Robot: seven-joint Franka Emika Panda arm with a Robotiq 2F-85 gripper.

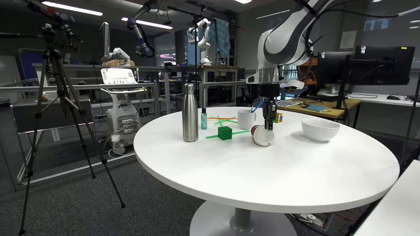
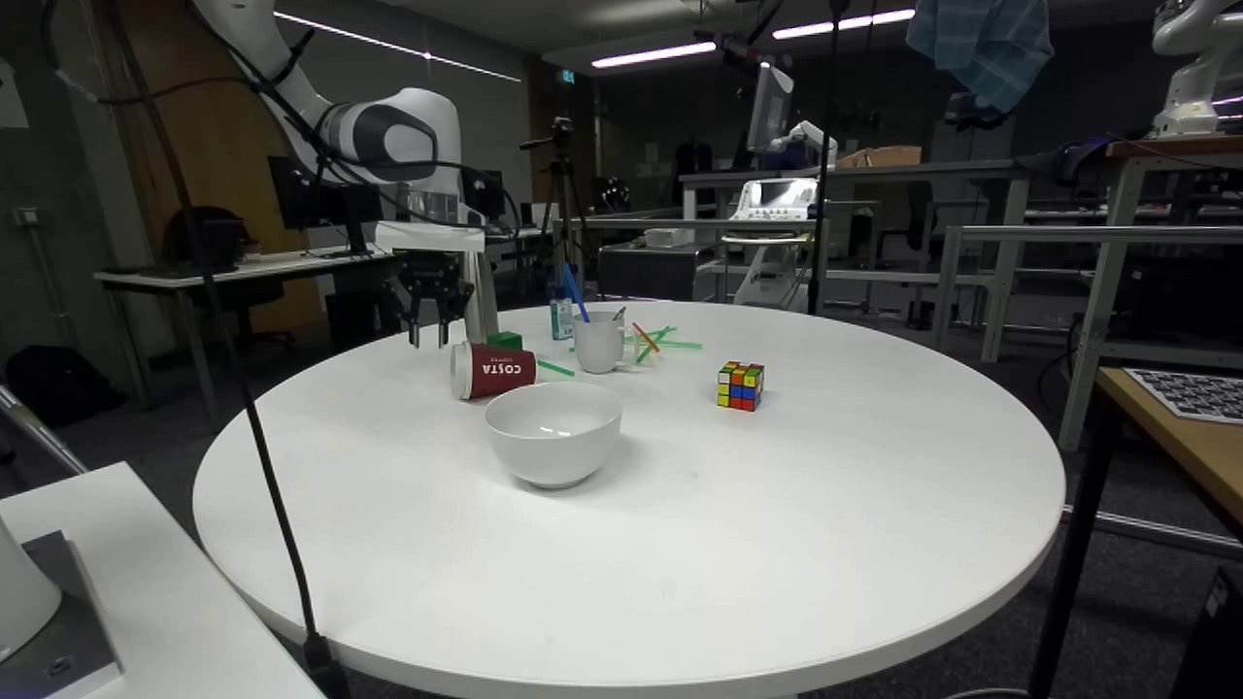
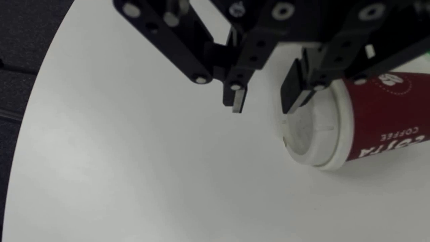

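The red Costa cup (image 2: 502, 371) with its white lid (image 3: 322, 129) lies on its side on the round table. In exterior view 1 its lid (image 1: 263, 136) faces the camera. Just beyond the lid end, my gripper points downward with its two fingers apart and only bare tabletop between them. One finger (image 3: 295, 88) overlaps the lid in the wrist view; whether it touches cannot be told. In exterior view 2 the gripper (image 2: 428, 340) hangs beside and slightly above the lid.
A white bowl (image 1: 321, 129), a white mug (image 1: 246, 119), a green cube (image 1: 224, 133), a steel bottle (image 1: 190, 114), a small blue bottle (image 1: 203, 119) and a Rubik's cube (image 2: 741, 385) share the table. Several coloured sticks lie near the mug. The table's front (image 1: 267, 173) is clear.
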